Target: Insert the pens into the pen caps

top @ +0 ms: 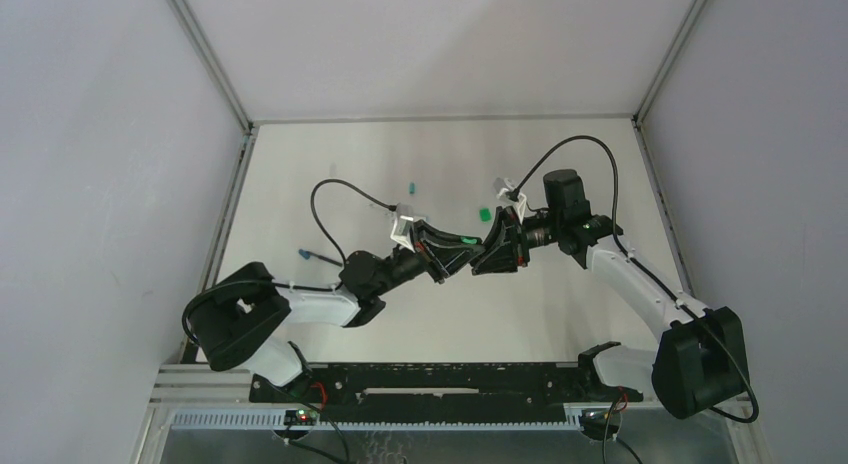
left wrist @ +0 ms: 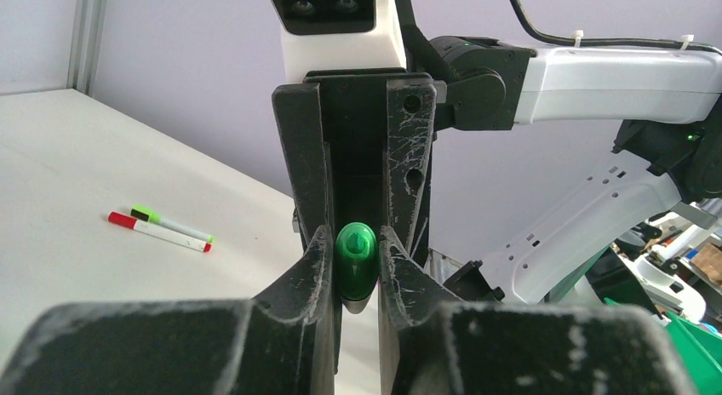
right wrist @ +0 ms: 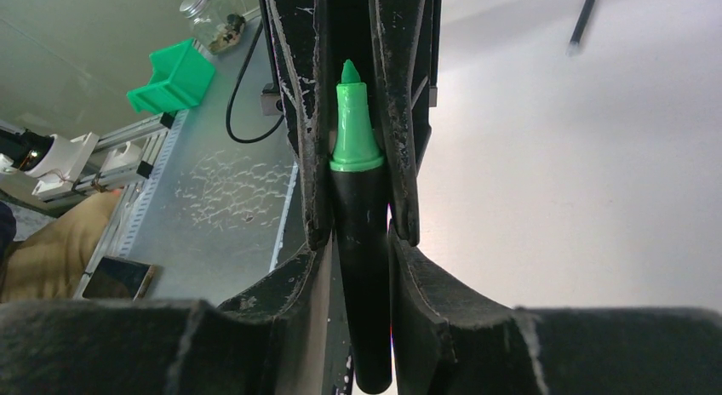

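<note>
A black-barrelled green pen (right wrist: 364,267) with a bare green nib spans the space between my two grippers. My left gripper is shut on its green end (left wrist: 356,250), fingers close against both sides. My right gripper is closing on the black barrel, whose rear end points toward the right wrist camera. From above, the two grippers (top: 468,252) (top: 502,246) meet tip to tip over mid-table. No cap shows on this nib. Another pen (top: 318,256) with a blue end lies at left. A small green piece (top: 485,214) and a teal one (top: 411,188) rest behind the grippers.
A red-ended marker (left wrist: 159,231) and a green-ended marker (left wrist: 174,223) lie together on the white table (left wrist: 102,165). Outside the workspace stands a green bin (right wrist: 174,76) near a glass jar (right wrist: 211,22). Table with a few pens and small pieces on it surrounds the grippers.
</note>
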